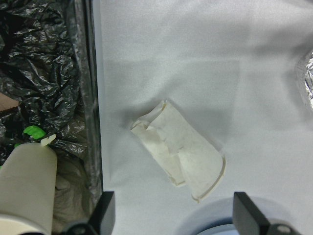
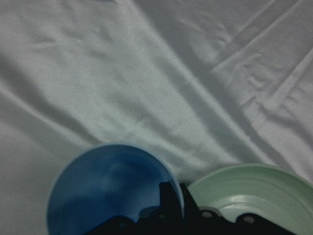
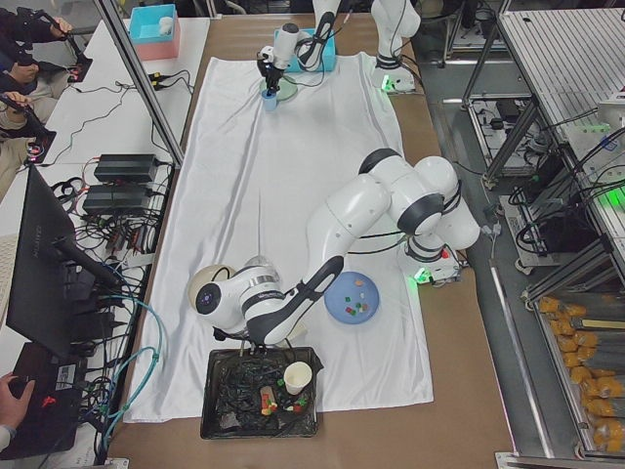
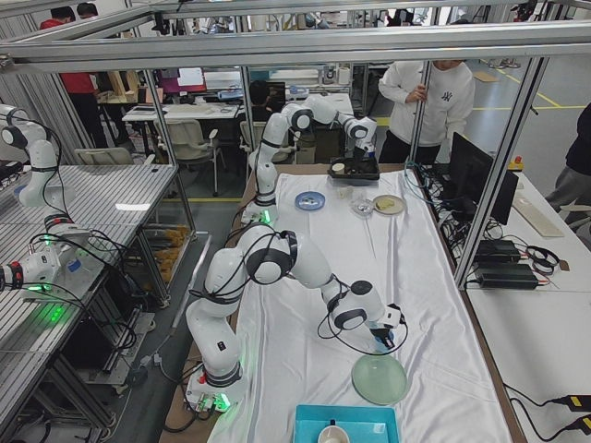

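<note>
A crumpled white paper piece [image 1: 176,152] lies on the cloth below my left gripper, which is open with nothing between its fingers. Beside it are a black-bagged bin [image 1: 39,83] holding a white paper cup [image 1: 24,186], some foil [image 1: 308,81] and part of a blue plate [image 1: 220,229]. In the right wrist view my right gripper is at the rim of a blue cup [image 2: 107,181], shut on it, with a green plate [image 2: 244,186] alongside.
A tan plate [image 4: 388,205] and blue plate [image 3: 352,310] sit near the bin. A turquoise tray [image 4: 314,420] stands at the other end. The middle of the white cloth [image 3: 283,166] is clear.
</note>
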